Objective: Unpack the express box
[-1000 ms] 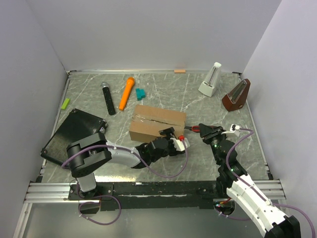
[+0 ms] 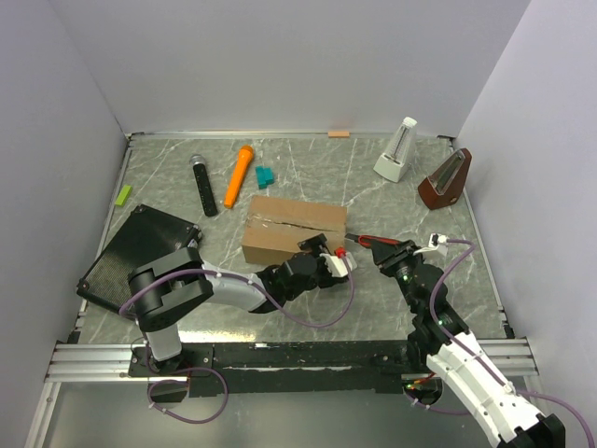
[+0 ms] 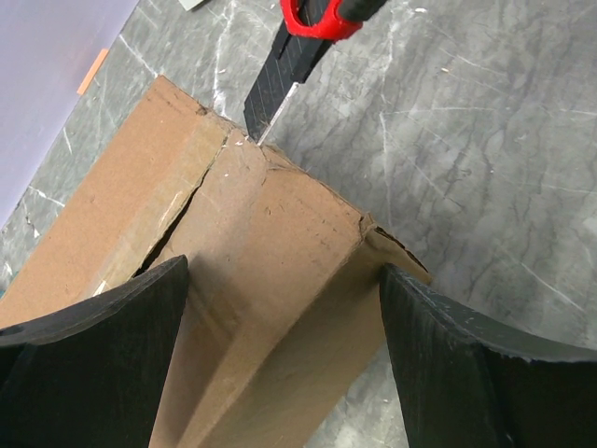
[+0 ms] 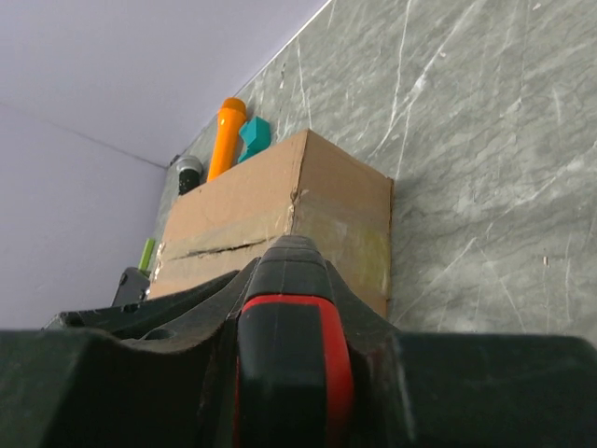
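Observation:
A taped cardboard box [image 2: 294, 215] lies mid-table, a slit along its top tape seam [image 3: 177, 215]. My left gripper [image 2: 320, 250] is at the box's near right; in the left wrist view its open fingers [image 3: 103, 364] straddle the box's corner part. My right gripper [image 2: 378, 243] is shut on a red-and-black cutter [image 2: 367, 241], whose blade [image 3: 267, 98] reaches the box's right end at the tape seam. In the right wrist view the cutter's handle [image 4: 289, 355] fills the lower middle and hides the blade.
Behind the box lie an orange microphone [image 2: 239, 175], a black microphone [image 2: 203, 185] and a teal piece [image 2: 264, 177]. A black speaker [image 2: 135, 257] is at the left; two metronomes [image 2: 396, 149] stand back right. The right front of the table is clear.
My right gripper and cutter have shifted slightly to the left and toward the front. The box has moved slightly left. The left arm has barely moved.

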